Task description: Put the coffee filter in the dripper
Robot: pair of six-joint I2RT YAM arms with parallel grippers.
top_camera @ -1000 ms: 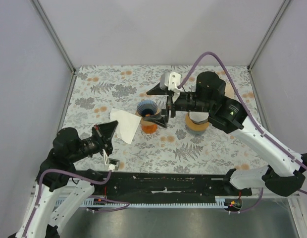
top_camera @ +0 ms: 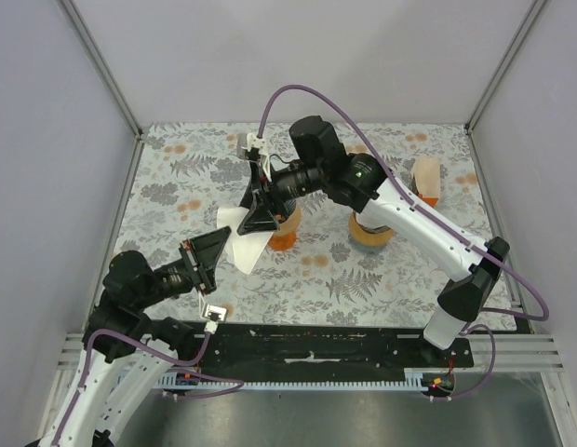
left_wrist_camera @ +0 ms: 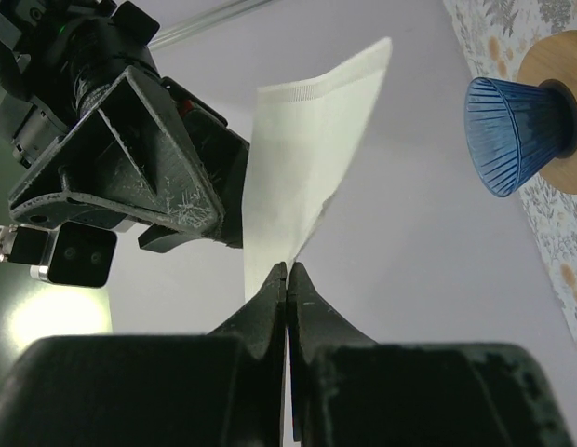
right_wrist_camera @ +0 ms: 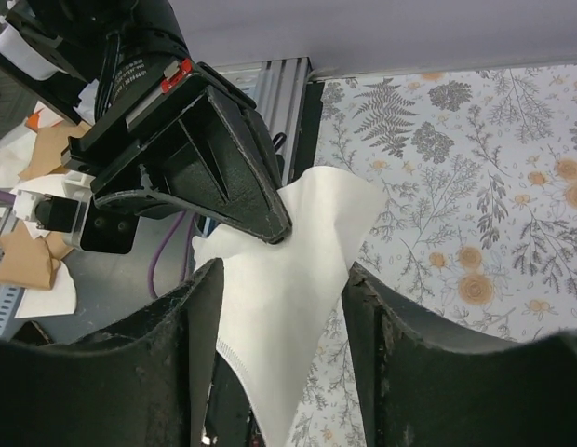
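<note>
The white coffee filter (top_camera: 248, 251) is held up over the table between both grippers, in front of the dripper. My left gripper is shut on it at its edge. My right gripper is part open around the filter's other side, with the paper between its fingers. The blue dripper (left_wrist_camera: 512, 130) sits on a wooden stand (left_wrist_camera: 558, 65); from the top it is mostly hidden behind the right gripper.
At the right of the table stand another round wooden-rimmed holder (top_camera: 368, 237) and a tan packet (top_camera: 426, 177), partly behind the right arm. The front and left of the table are fairly clear.
My right gripper has moved left from beside the dripper onto the filter. The left gripper and filter have risen slightly to the right.
</note>
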